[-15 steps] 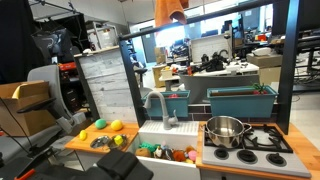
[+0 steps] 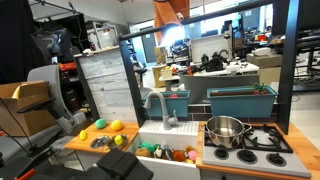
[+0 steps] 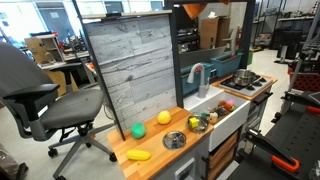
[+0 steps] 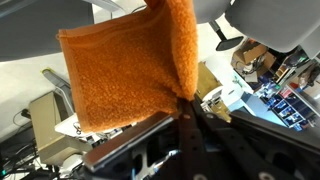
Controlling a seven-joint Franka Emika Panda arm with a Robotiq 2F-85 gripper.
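An orange cloth [image 4: 125, 70] fills much of the wrist view and narrows toward my gripper, which is shut on its gathered edge. The dark fingers [image 4: 190, 124] show plainly in front of the fabric. In exterior view 1 the same cloth [image 2: 171, 11] hangs at the top edge, above the sloping dark rail. Exterior view 2 shows it [image 3: 190, 10] high up, over the sink side. My gripper lies outside both exterior frames.
Below stands a toy kitchen with a white sink [image 2: 168, 134], a steel pot [image 2: 226, 131] and a light grey stove [image 2: 258, 143]. A lemon-yellow ball [image 3: 164, 117], a green ball [image 3: 137, 131] and a yellow corn-like item [image 3: 138, 155] lie on the wooden counter [image 3: 172, 158]. A dark rail [image 2: 215, 14] crosses overhead.
In exterior view 1 the orange cloth has come down slightly and changed its folds. The kitchen items have stayed put.
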